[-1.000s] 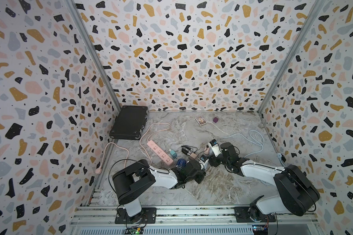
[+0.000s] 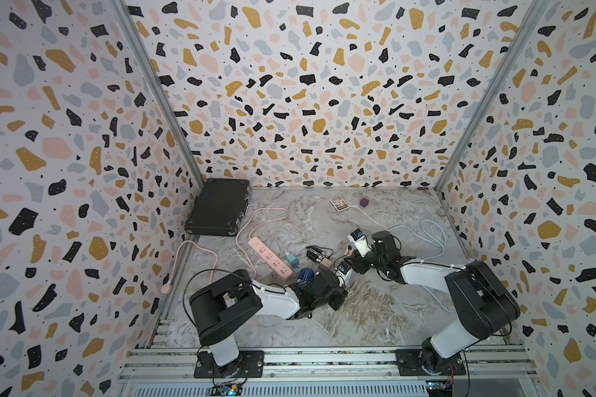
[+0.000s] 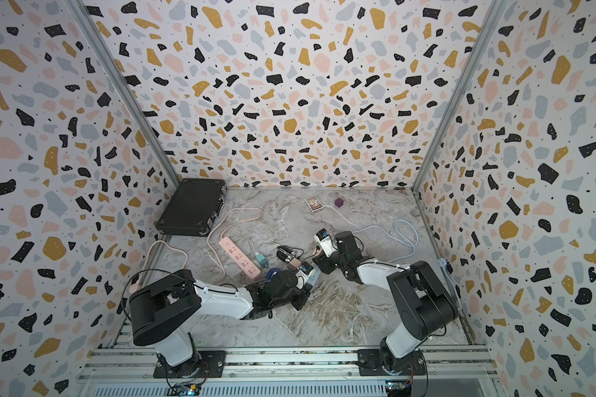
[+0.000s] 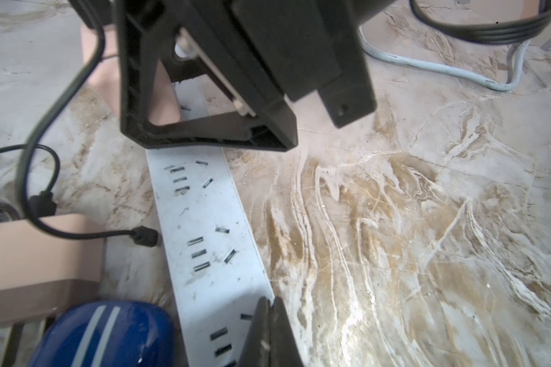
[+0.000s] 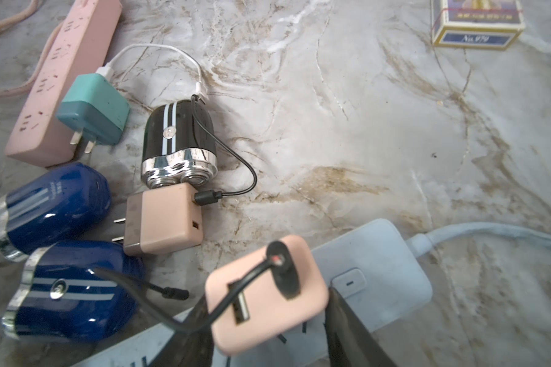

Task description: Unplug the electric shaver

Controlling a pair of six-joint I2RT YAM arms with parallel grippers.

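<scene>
Seen in the right wrist view, a pink adapter (image 5: 266, 296) stands on the white power strip (image 5: 379, 263) with a black cable in its top. My right gripper is astride it, fingers (image 5: 342, 327) apart along two opposite sides; firm contact cannot be told. The cable's other end (image 4: 145, 236) lies loose, near a blue shaver (image 5: 73, 290). My left gripper is shut over the strip's edge, nothing showing between its tips. Another blue shaver (image 5: 58, 202) lies beside the first. A black shaver (image 5: 178, 137) has a cable at its back.
A second pink adapter (image 5: 165, 223) lies prongs out beside the shavers. Near it are a teal charger (image 5: 95, 107) and a pink power strip (image 5: 67, 73). A card box (image 5: 477, 24) and black case (image 2: 218, 206) stand farther back. Marble right of the white strip is bare.
Over the last second my right arm has shifted toward the back and left, its gripper moving in around the pink adapter. The left arm looks unmoved.
</scene>
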